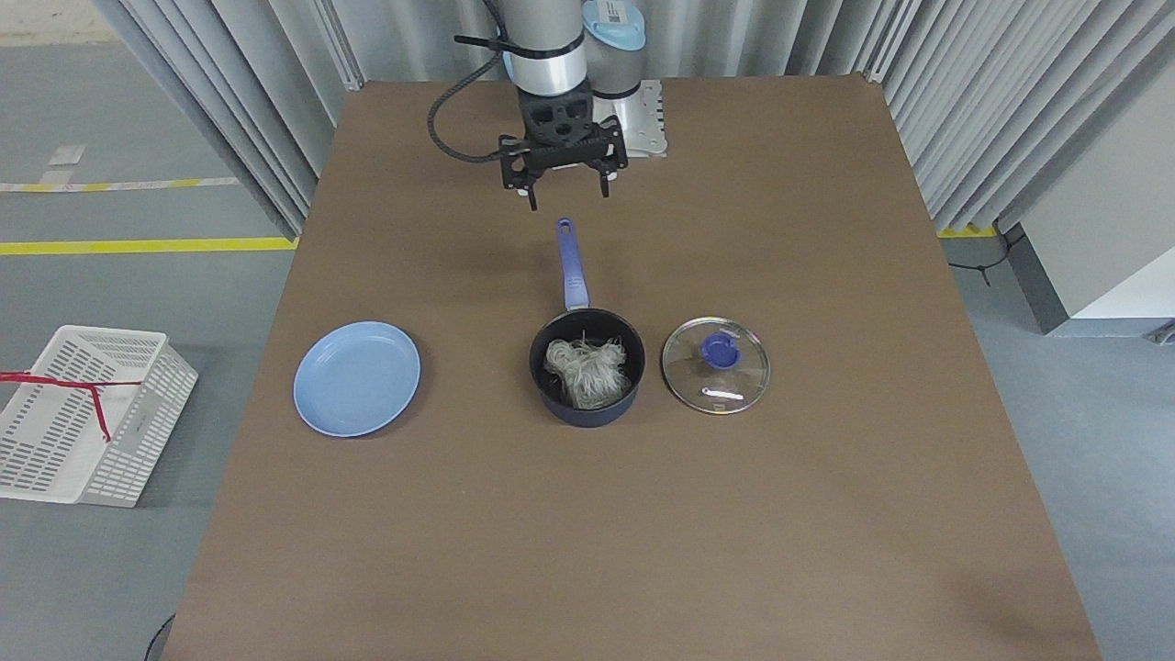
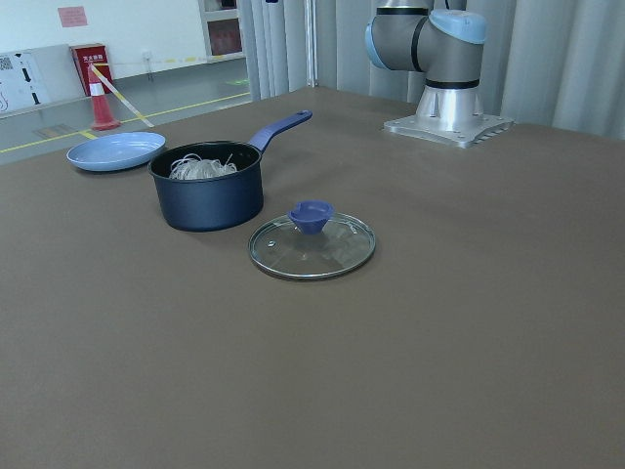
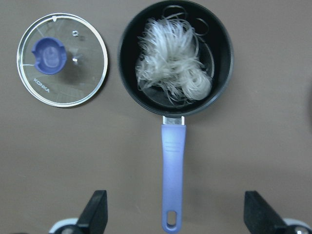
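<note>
A dark saucepan [image 1: 586, 404] with a blue handle [image 3: 172, 170] sits on the table, holding white noodle-like strands [image 3: 168, 61]. My gripper [image 1: 568, 198] hangs above the table behind the handle's end, open, with nothing between its fingers; in the wrist view the two fingertips flank the handle, wide apart at the bottom edge. A glass lid [image 1: 716, 375] with a blue knob lies right of the pan in the front view. A blue plate [image 1: 355, 380] lies left of it.
The brown table [image 1: 771, 529] is clear at the front and right. The robot base stands at the back edge. A white basket [image 1: 149, 430] is on the floor, off the table's left.
</note>
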